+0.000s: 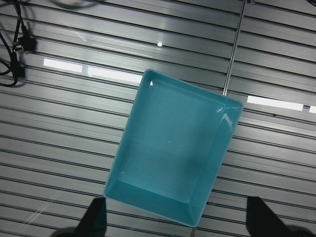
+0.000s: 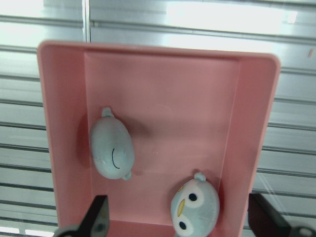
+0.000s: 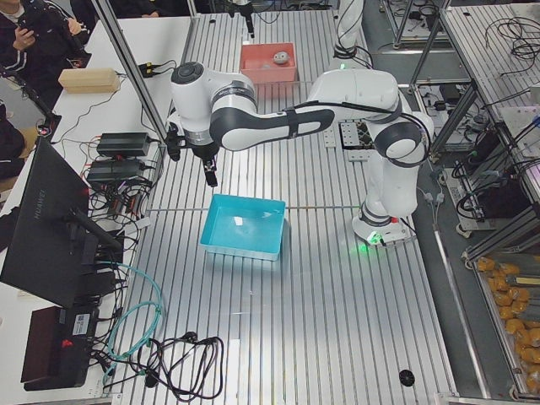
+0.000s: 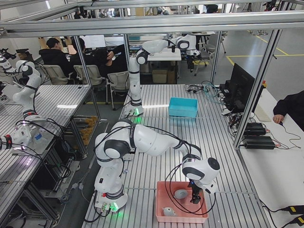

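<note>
A pink bin (image 2: pixel 158 66) holds two small plush toys: a grey one (image 2: pixel 112 148) at the left and a pale penguin-like one (image 2: pixel 197 206) at the lower right. My right gripper is above the bin with its fingers apart and nothing between them. A turquoise bin (image 1: pixel 168 143) stands empty under my left gripper, whose fingers are also apart and empty, hanging above and slightly behind that bin in the camera left view.
Black and teal cables (image 3: pixel 190 363) lie at one edge of the slatted metal table (image 3: pixel 337 304), beside a monitor (image 3: pixel 46 219) and power units. Metal posts and a frame surround the table; its middle is mostly clear.
</note>
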